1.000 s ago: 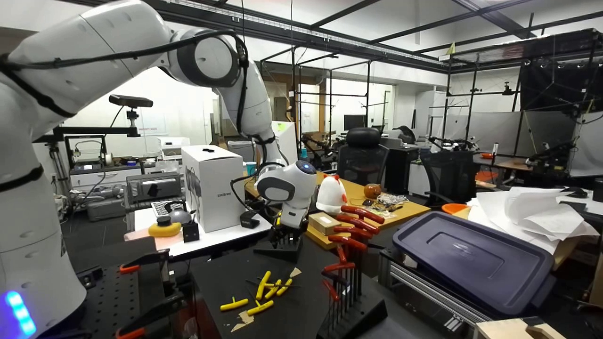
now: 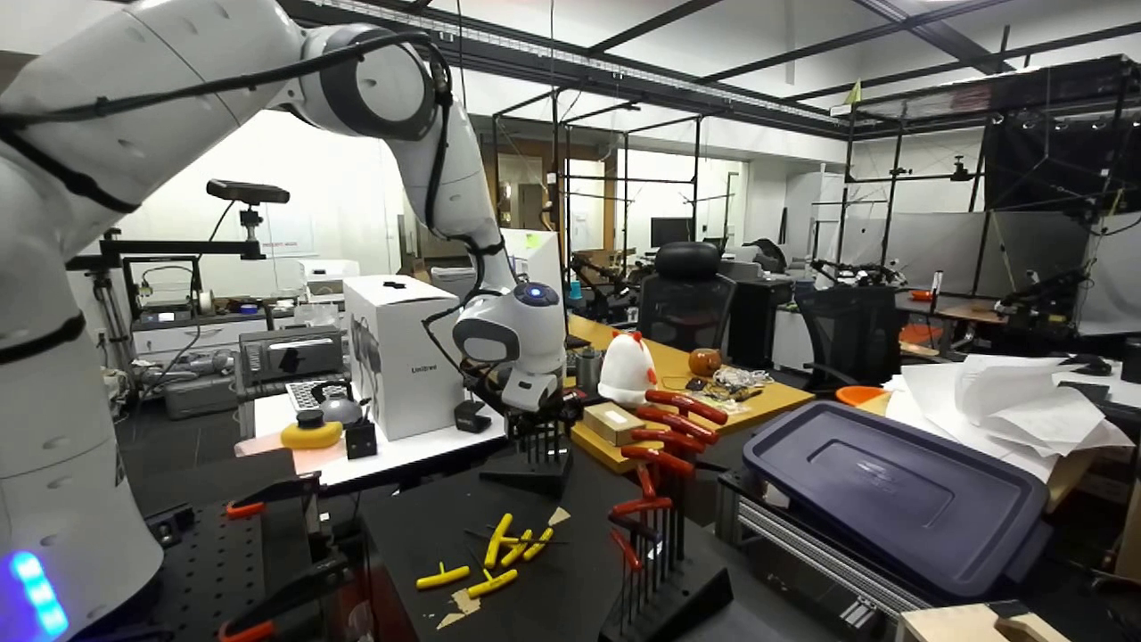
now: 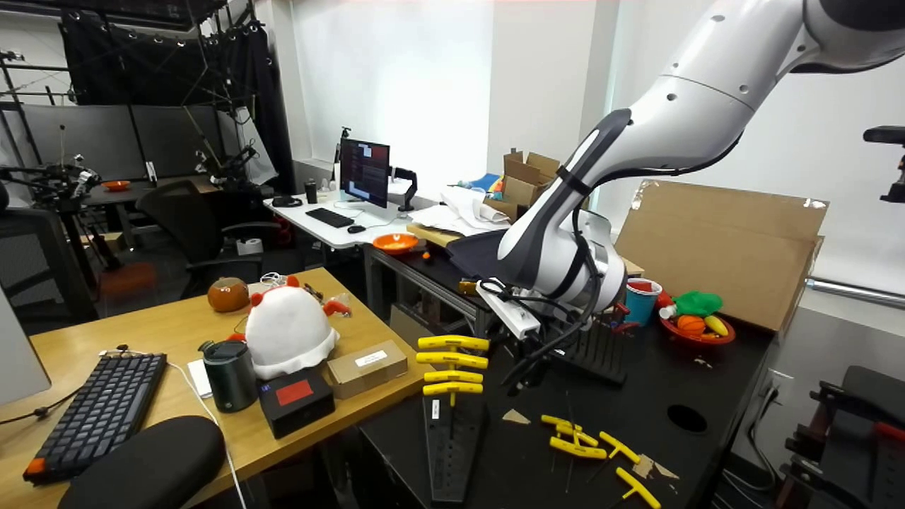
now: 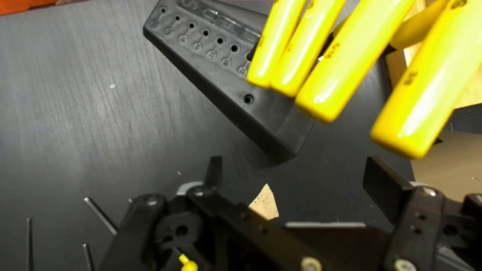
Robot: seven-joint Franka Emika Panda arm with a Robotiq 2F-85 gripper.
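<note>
My gripper stands open, its two black fingers wide apart with nothing between the tips. Yellow T-handle hex keys [image 3: 454,360] stand upright in a black sloped stand [image 3: 447,462]. From the wrist, their handles [image 4: 348,54] fill the upper right, above and beyond the fingertips. Several holes at the narrow end of that stand [image 4: 194,34] are empty. Other yellow keys [image 2: 513,540] lie loose on the black table. In exterior view 1 the hand hides the handles of the standing keys.
A second black stand with red T-handle keys [image 2: 663,460] occupies the table's other side. Torn tan scraps [image 4: 265,203] lie on the tabletop. A cardboard box [image 3: 367,369] and a white plush toy [image 3: 288,331] sit on the neighbouring wooden desk. A red bowl [image 3: 696,335] holds assorted items.
In exterior view 1 the hand has shifted left and its tilt has changed. It remains near the yellow-key stand. The loose keys have not moved.
</note>
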